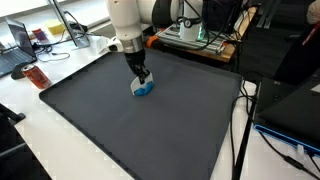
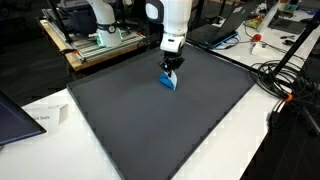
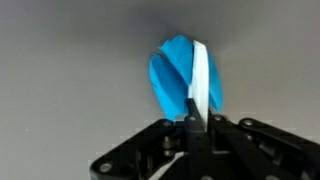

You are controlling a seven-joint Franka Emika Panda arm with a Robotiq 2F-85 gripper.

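A small blue cloth-like item [image 3: 172, 78] with a white strip [image 3: 201, 75] across it sits on the dark table. In the wrist view the strip runs down between the fingertips of my gripper, which is shut on it. Exterior view 1 has the gripper [image 1: 142, 76] low over the blue item [image 1: 145, 89], with the white strip [image 1: 136, 85] beside the fingers. From the other side, in exterior view 2, the blue item [image 2: 166, 80] appears right below the gripper [image 2: 170, 71]. Whether its underside touches the table is unclear.
The dark tabletop [image 1: 150, 125] is bare around the item. An orange-red can [image 1: 37, 76] stands off the table's left corner in exterior view 1. Cables [image 2: 285, 80] and a laptop [image 2: 225, 30] lie beyond the table edge.
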